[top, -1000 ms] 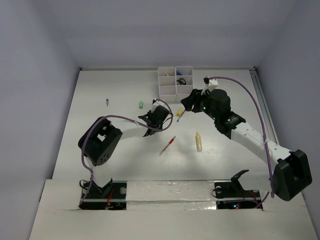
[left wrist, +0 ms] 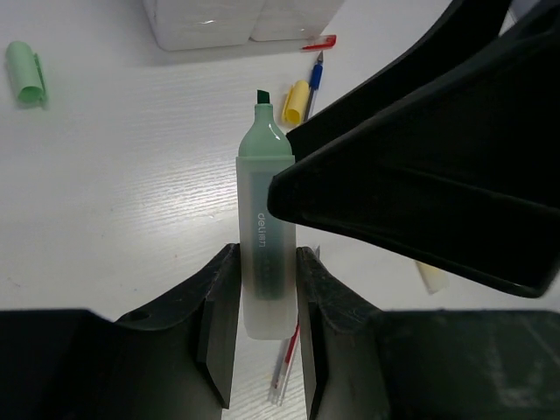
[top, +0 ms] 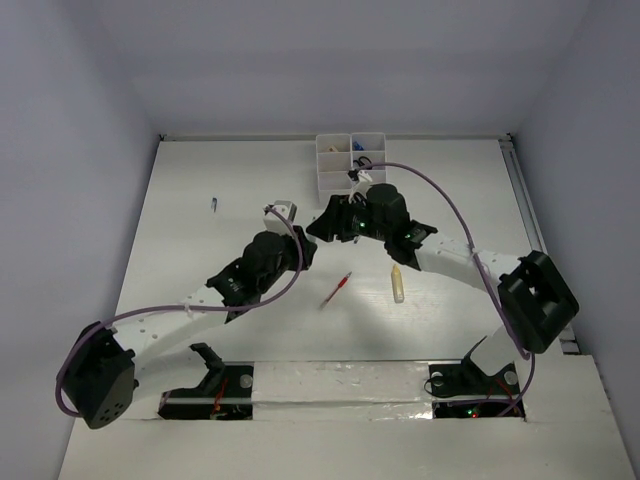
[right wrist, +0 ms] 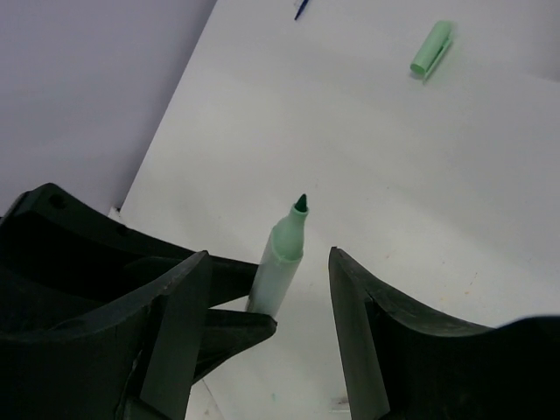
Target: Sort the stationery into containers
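Note:
A green marker [left wrist: 267, 227], uncapped with its tip up, is held upright in my left gripper, which is shut on it. My right gripper is part open around the marker's upper body; in the left wrist view its black fingers reach in from the right beside it. A green cap [left wrist: 26, 74] lies on the table, as do a yellow cap [left wrist: 296, 102], a blue pen [left wrist: 315, 80], a red pen [top: 336, 289] and a yellow marker [top: 397, 283].
The white compartment container [top: 334, 180] stands at the back centre with small items and scissors [top: 362, 162] inside. A small pen [top: 214, 204] lies at the left. The table is otherwise mostly clear.
My left arm has lifted the green marker and drawn back to the left. My right arm has moved left from beside the container to meet it.

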